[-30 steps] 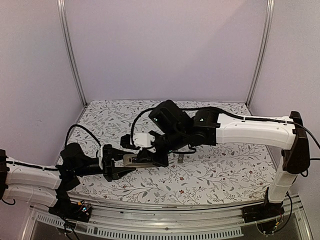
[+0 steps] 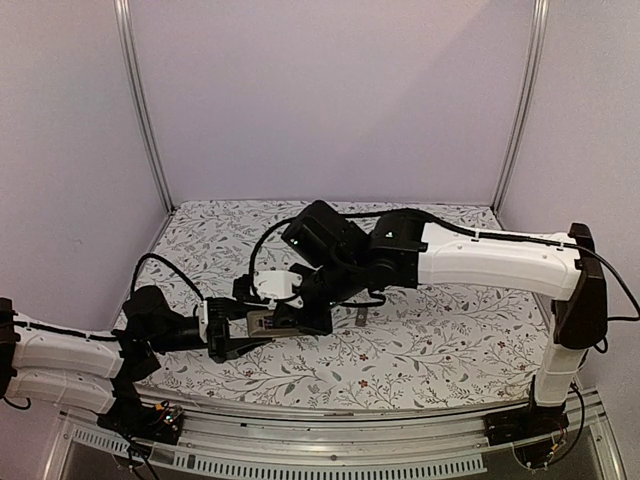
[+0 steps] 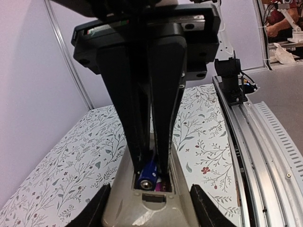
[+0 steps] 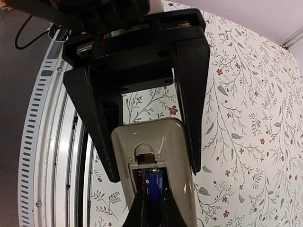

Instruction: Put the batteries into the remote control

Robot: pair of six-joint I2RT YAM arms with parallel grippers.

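Note:
The grey-beige remote is held off the table, its battery compartment facing up, with my left gripper shut on its sides. Inside the compartment lies a blue battery, also seen in the right wrist view. Next to it a dark reddish-purple piece shows, perhaps a second battery. My right gripper reaches down into the compartment. Its narrow fingers stand part open astride the blue battery, with a small gap visible on one side. Whether either finger touches the battery cannot be told.
A small greyish-brown piece lies on the floral tabletop, just right of the right gripper. The rest of the tabletop is clear. A metal rail runs along the front edge.
The left arm and the remote have stayed in place.

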